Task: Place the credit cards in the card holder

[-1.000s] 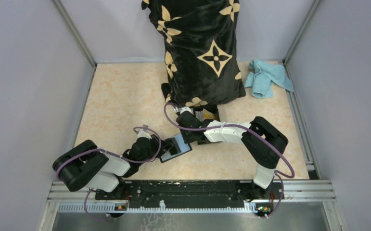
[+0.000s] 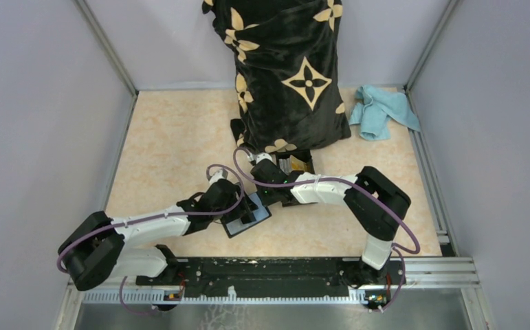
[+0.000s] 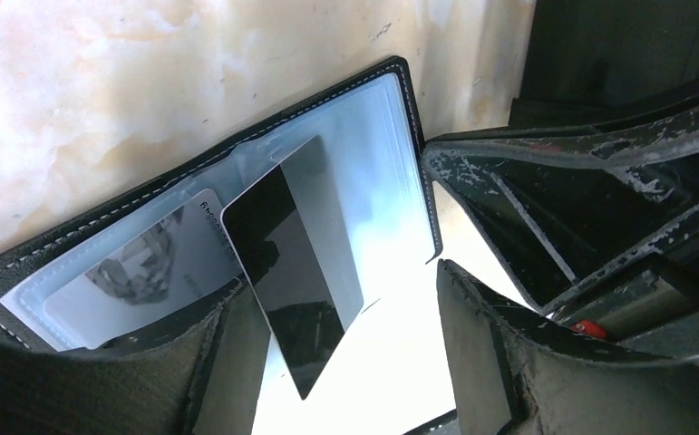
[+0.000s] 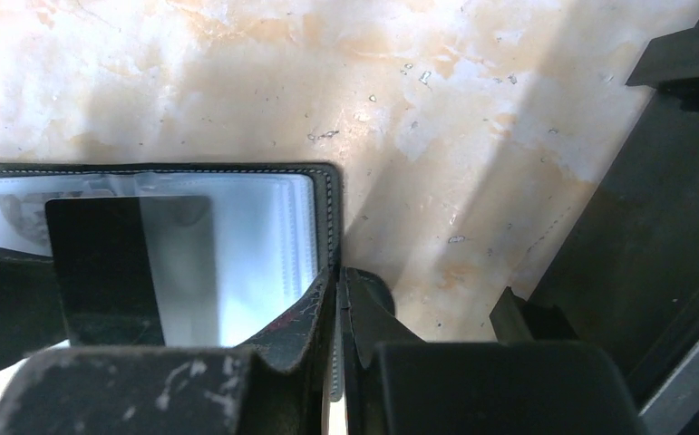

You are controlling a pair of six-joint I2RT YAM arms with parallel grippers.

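Observation:
The open card holder (image 3: 391, 172), black-edged with frosted sleeves, lies flat on the table. A black card (image 3: 277, 263) rests on it; its greyed right part looks covered by a sleeve's film. My left gripper stands open above the holder, one finger at the card's outer edge, which seems to touch it. Another card (image 3: 146, 258) with a grey picture shows through the left sleeve. At the holder's right edge my right gripper is nearly shut, the stitched border under its fingertips. The gripper fronts hide part of the holder.
A dark box (image 2: 306, 157) with cards in it stands close behind and under the right arm. Behind it leans a large black patterned cushion (image 2: 282, 69). A blue cloth (image 2: 379, 113) lies at the back right. The left back of the table (image 2: 172, 130) is clear.
My left gripper has moved right and over the holder, reaching the black card. The holder has shifted slightly toward the front left. The right arm stays nearly still.

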